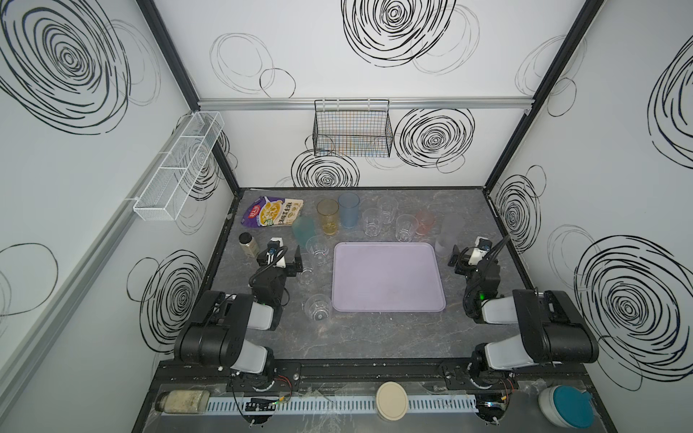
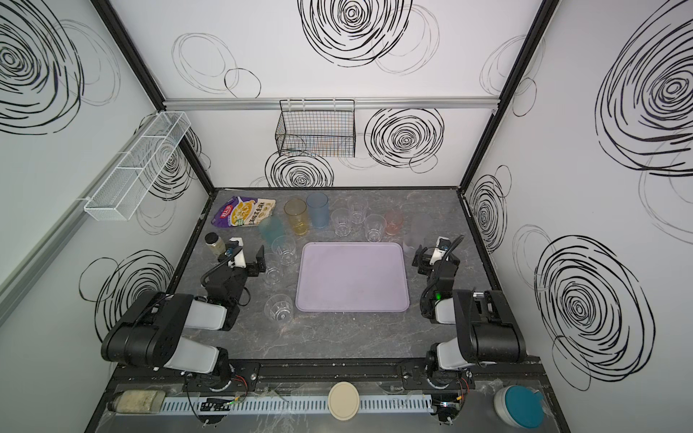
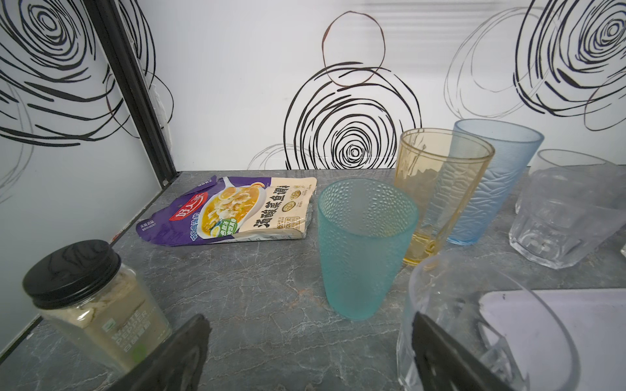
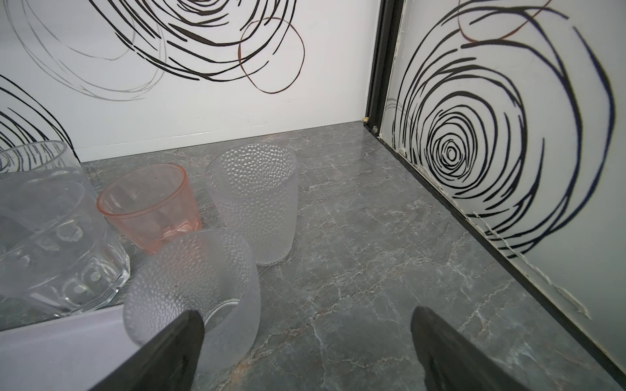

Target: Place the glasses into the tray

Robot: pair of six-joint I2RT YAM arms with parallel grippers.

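The lilac tray [image 1: 388, 276] lies empty mid-table. Behind it and to its left stand a teal glass [image 3: 360, 260], an amber glass [image 3: 420, 195], a blue glass [image 3: 485, 189] and several clear glasses [image 1: 318, 306]. Toward the right are a pink glass [image 4: 150, 208] and frosted textured glasses [image 4: 251, 215]. My left gripper is open at the tray's left among the glasses, nothing between its fingers. My right gripper is open at the tray's right, also empty, in front of a frosted glass in its view.
A snack pouch [image 1: 273, 210] lies at the back left, with a lidded jar [image 1: 248, 244] in front of it. Wire baskets hang on the back and left walls. The table's front strip and far right corner are fairly clear.
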